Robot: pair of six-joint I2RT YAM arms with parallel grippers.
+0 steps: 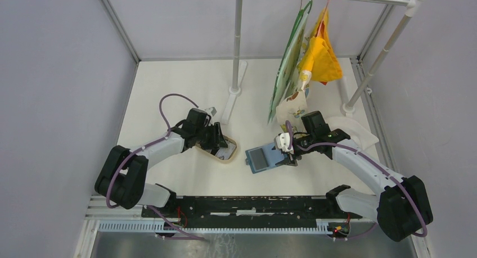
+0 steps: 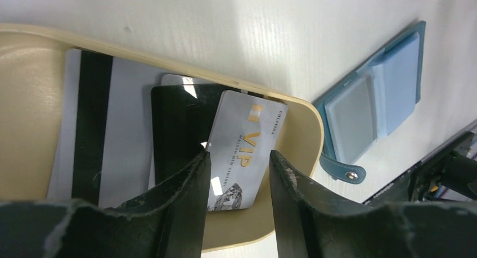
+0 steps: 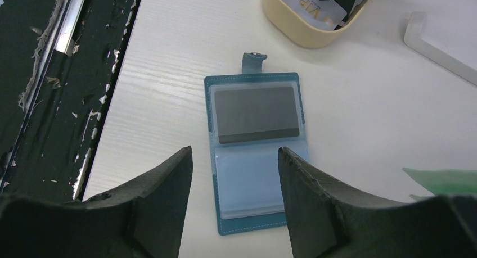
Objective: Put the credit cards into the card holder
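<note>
In the left wrist view a grey VIP card [image 2: 247, 140] leans at the right end of a cream tray [image 2: 306, 117], beside a black card [image 2: 180, 123]. A grey card with a black stripe [image 2: 93, 117] lies further left. My left gripper is part open over the VIP card, its fingertips on either side of the card in that view; whether they touch it I cannot tell. The blue card holder [image 3: 253, 182] lies flat and opened out, with clear pockets and a strap. Over it stands my right gripper, open with nothing between its fingers.
A garment rack [image 1: 236, 50] with hanging green cloth [image 1: 289, 61] and yellow cloth [image 1: 322, 58] stands behind. A white rack foot [image 1: 232, 103] lies behind the tray. The table between tray and front edge is clear.
</note>
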